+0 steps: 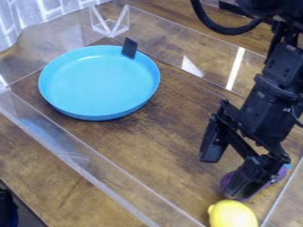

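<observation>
My black gripper (231, 164) is open at the lower right, its fingers reaching down over a purple object (275, 175), which is mostly hidden behind them. A yellow object (231, 215), like a lemon, lies just below the fingers, at the bottom edge of the view.
A blue round plate (97, 82) sits at the upper left, with a small dark object (129, 47) at its back rim. Clear plastic walls edge the wooden surface. The middle of the surface is bare.
</observation>
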